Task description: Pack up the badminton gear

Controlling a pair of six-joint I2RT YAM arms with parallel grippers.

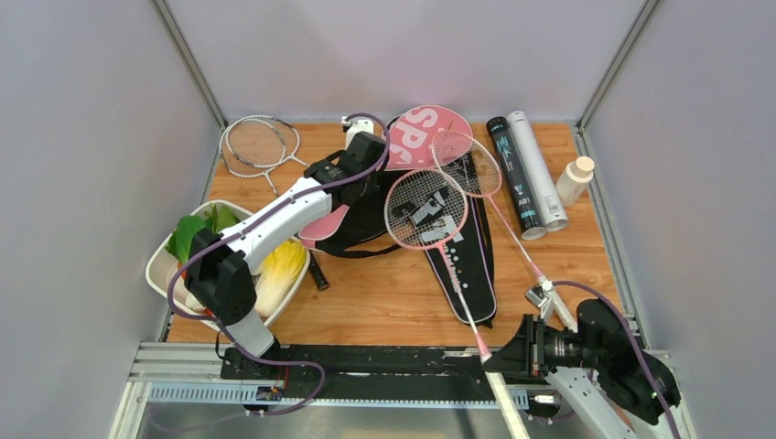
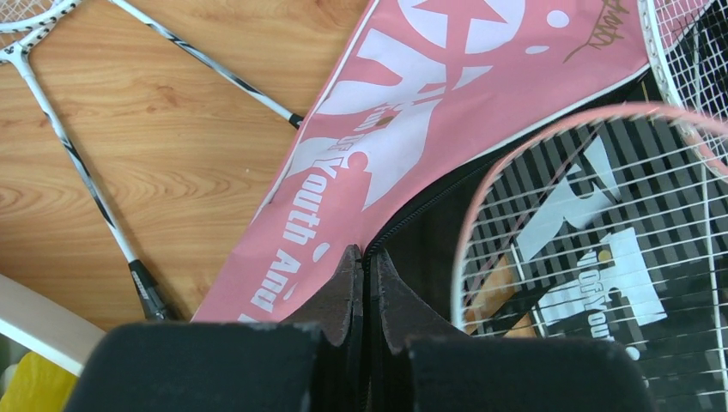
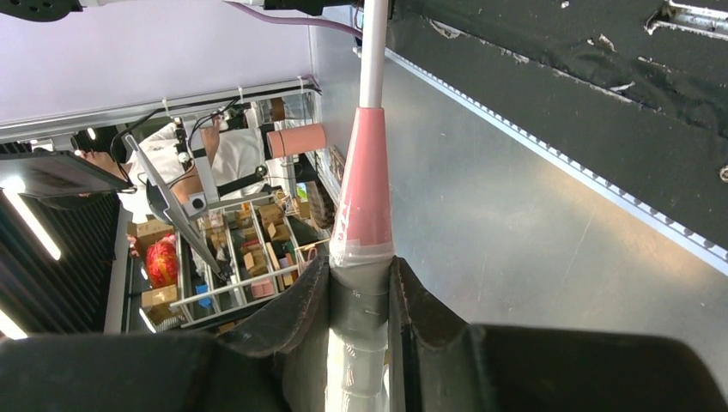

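Observation:
In the left wrist view my left gripper is shut on the zippered edge of the pink racket bag [image 2: 343, 163], whose black inside shows to the right. My right gripper is shut on the wrapped handle of a pink racket [image 3: 365, 184]. That racket's head [image 1: 426, 208] hangs over the bags, tilted, beside the left gripper. A second pink racket [image 1: 467, 163] lies further right, its head over the pink bag's round end. Beneath them is a black bag [image 1: 462, 274]. Two white rackets [image 1: 261, 146] lie at the back left.
A basket [image 1: 157, 267] of vegetables stands at the left, close under the left arm. Black [image 1: 515, 178] and white [image 1: 538, 171] tubes and a cream bottle [image 1: 576, 179] occupy the back right. Bare wood [image 1: 366, 302] shows at the front middle.

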